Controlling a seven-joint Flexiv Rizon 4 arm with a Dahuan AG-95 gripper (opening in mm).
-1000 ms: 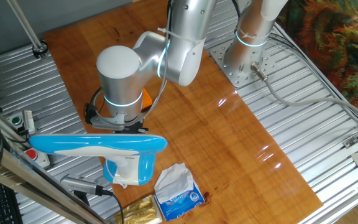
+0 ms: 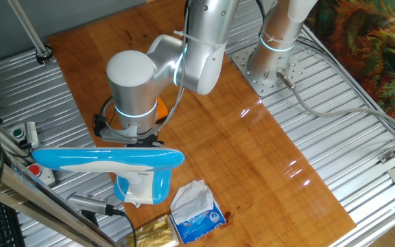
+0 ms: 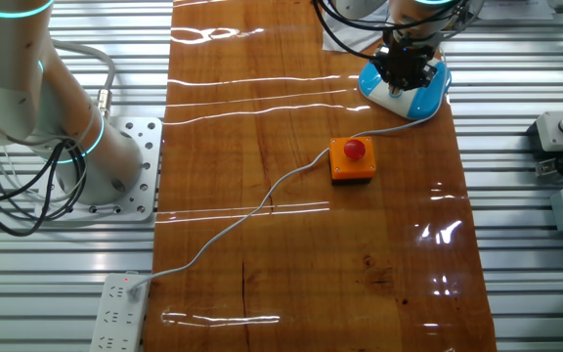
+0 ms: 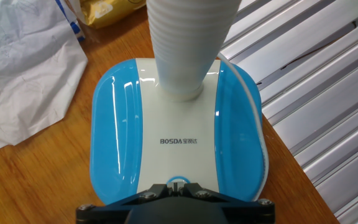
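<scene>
A blue-and-white desk lamp stands at the table's edge. Its long head (image 2: 108, 159) hides part of the base (image 2: 160, 186) in exterior view 1. From the wrist, the lamp's base (image 4: 179, 124) fills the middle, with the ribbed white neck (image 4: 188, 43) rising from it. A round button with a blue ring (image 4: 179, 179) shows at the near side of the base, partly covered by my fingertips. My gripper is shut, its tips together over that button. Whether they touch it cannot be told. In exterior view 2 the gripper (image 3: 406, 80) points down at the lamp base (image 3: 426, 102).
A tissue pack (image 2: 197, 218) and a gold packet (image 2: 155, 232) lie beside the lamp. An orange box with a red button (image 3: 353, 158) sits on the table, and a grey cable (image 3: 286, 179) crosses the wood. Much of the tabletop (image 2: 252, 178) is clear.
</scene>
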